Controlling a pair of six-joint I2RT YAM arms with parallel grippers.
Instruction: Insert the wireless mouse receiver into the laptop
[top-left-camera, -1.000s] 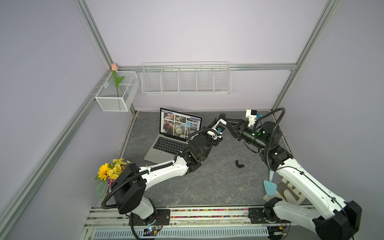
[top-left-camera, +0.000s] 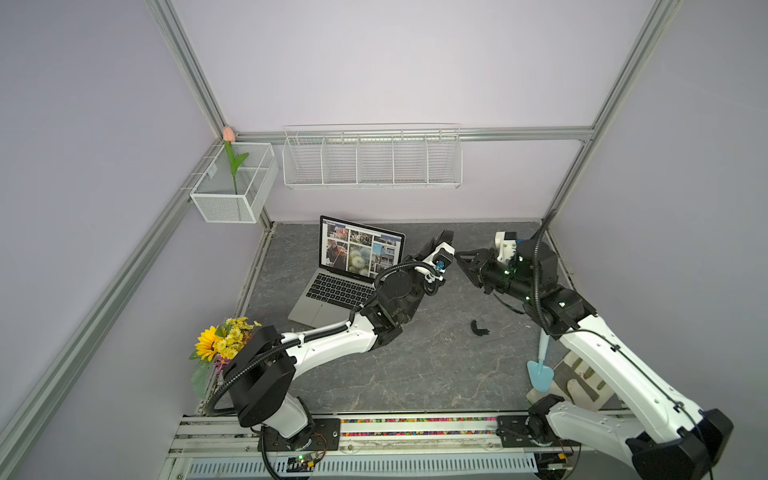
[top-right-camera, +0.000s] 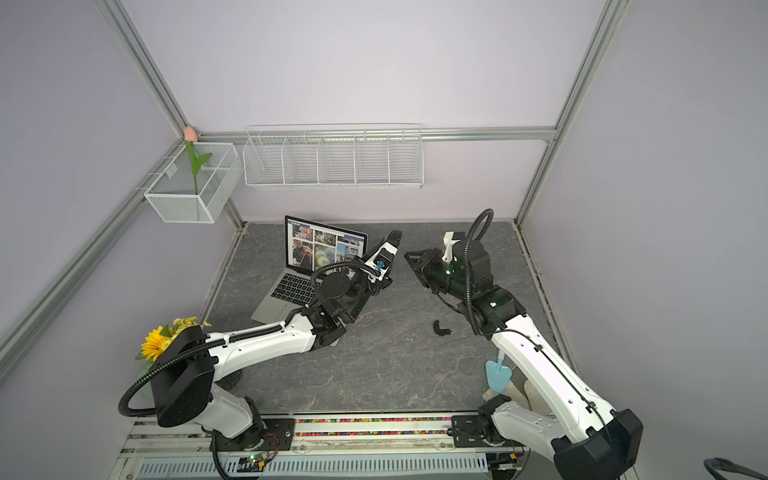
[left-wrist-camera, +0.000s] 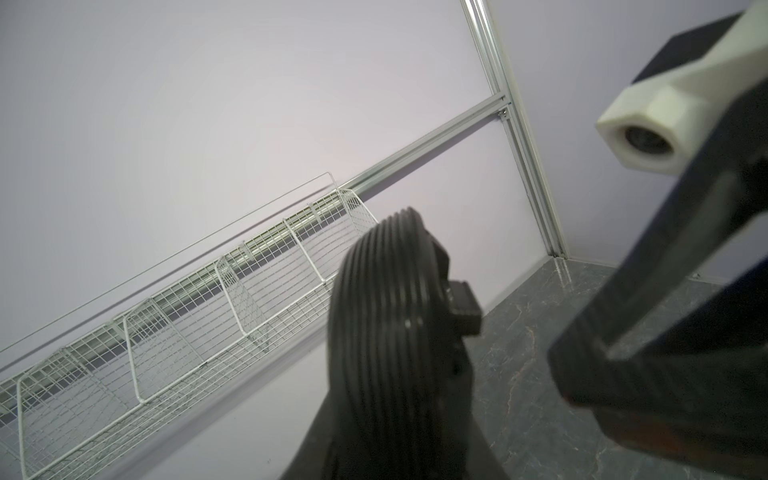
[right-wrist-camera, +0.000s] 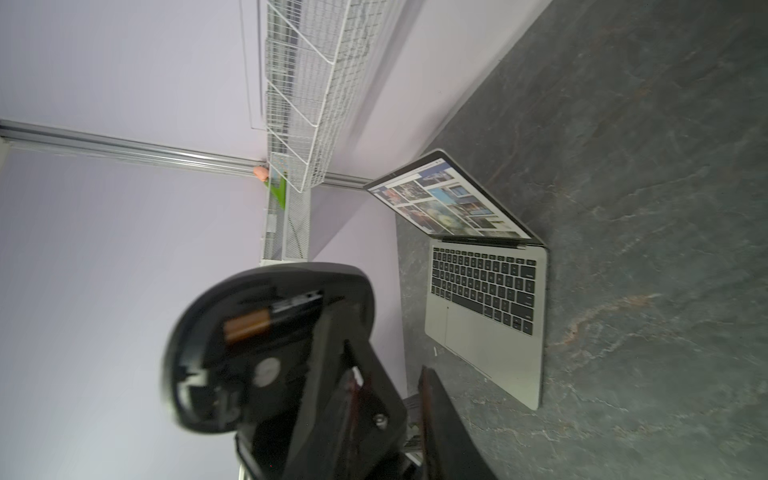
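The open laptop stands at back left. My left gripper is raised beside it, shut on the dark mouse, whose open underside shows a battery in the right wrist view. My right gripper faces the mouse from the right, slightly apart, its fingers looking part open in the right wrist view; I cannot make out anything between them. I cannot clearly identify the mouse's receiver.
A small black piece lies on the grey tabletop. A blue shovel is at front right, flowers at left. Wire baskets hang on the back wall. The centre front is clear.
My right gripper has drawn back a little to the right and down from the mouse, its wrist turning. The left arm holds still.
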